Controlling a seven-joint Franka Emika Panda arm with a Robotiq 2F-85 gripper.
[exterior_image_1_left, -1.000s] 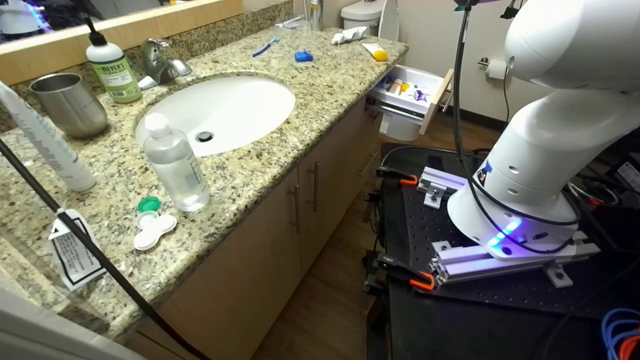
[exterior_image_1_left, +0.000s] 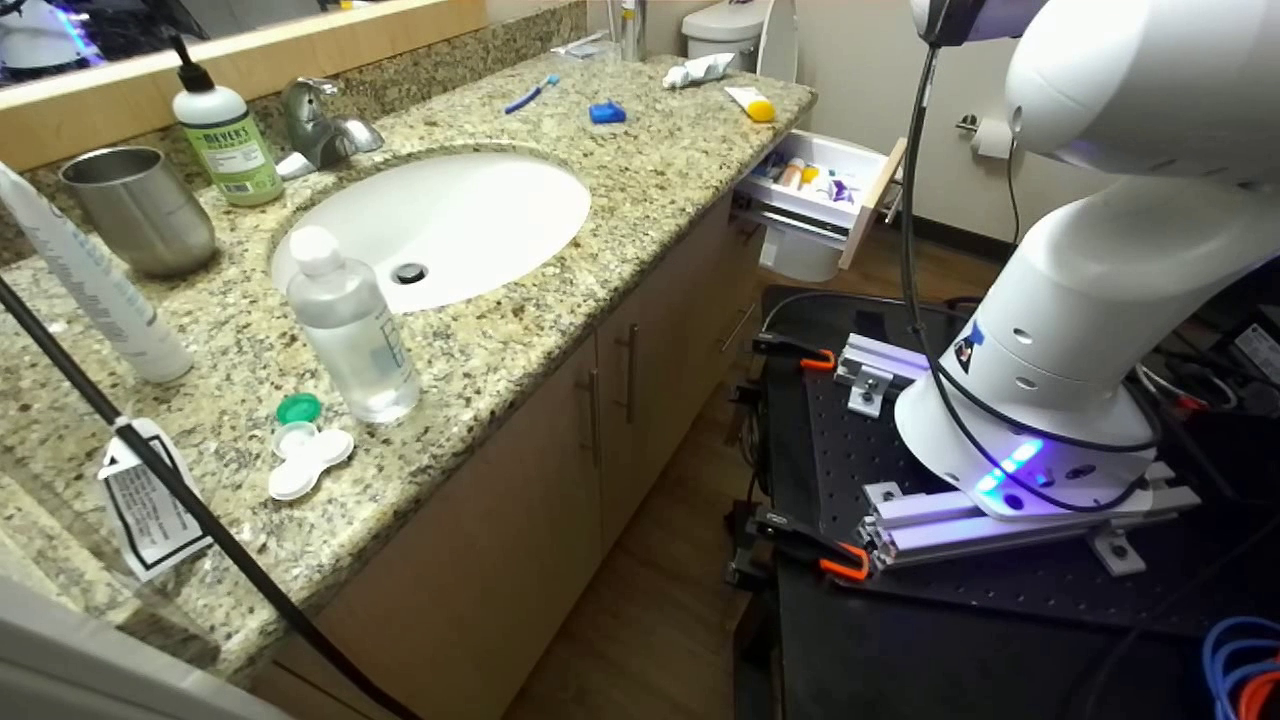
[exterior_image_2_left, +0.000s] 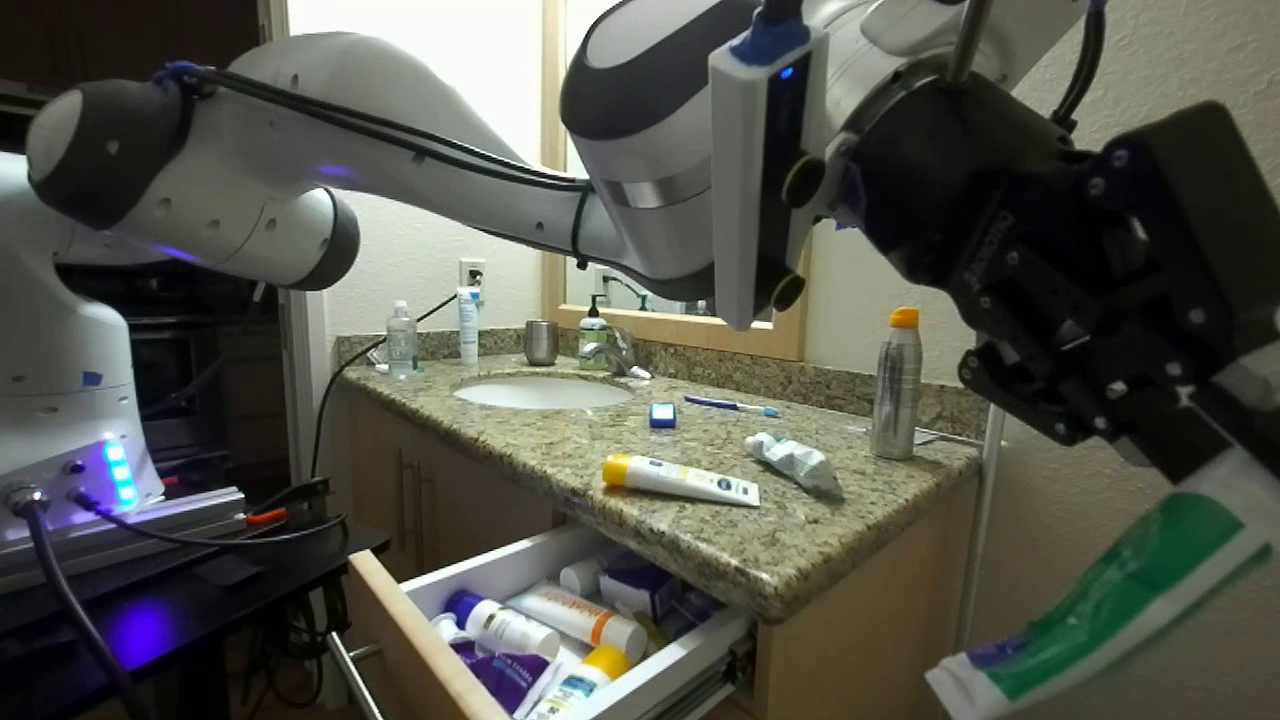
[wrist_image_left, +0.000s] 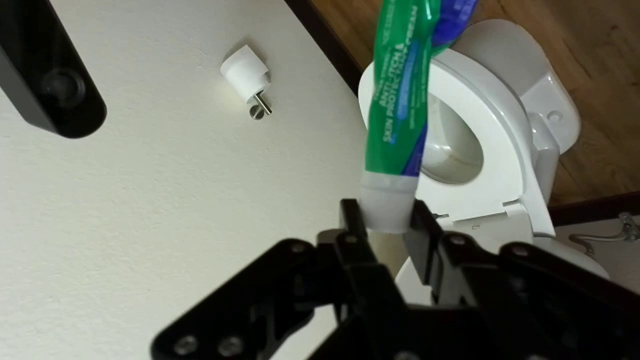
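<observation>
A green and white tube of anti-itch cream (wrist_image_left: 399, 96) is pinched at its white end by my gripper, which is shut on it. In the second exterior view the tube (exterior_image_2_left: 1122, 588) slants down to the left, in the air to the right of the counter, and the gripper (exterior_image_2_left: 1200, 444) is partly cut off by the frame edge. Below the counter, the drawer (exterior_image_2_left: 396, 648) is pulled out and holds several tubes and bottles. Exterior view 1 does not show the gripper.
On the granite counter (exterior_image_2_left: 720, 540) lie a yellow-capped tube (exterior_image_2_left: 684, 478) and a crumpled white tube (exterior_image_2_left: 792, 462). A tall orange-capped can (exterior_image_2_left: 895, 384) stands near the backsplash. The wrist view shows a toilet (wrist_image_left: 504, 132) and a paper holder (wrist_image_left: 246, 75) on the wall.
In exterior view 1 the upper arm and its hanging cable have shifted slightly, and more of the white and black arm part shows at the top edge. Counter and drawer look unchanged.
</observation>
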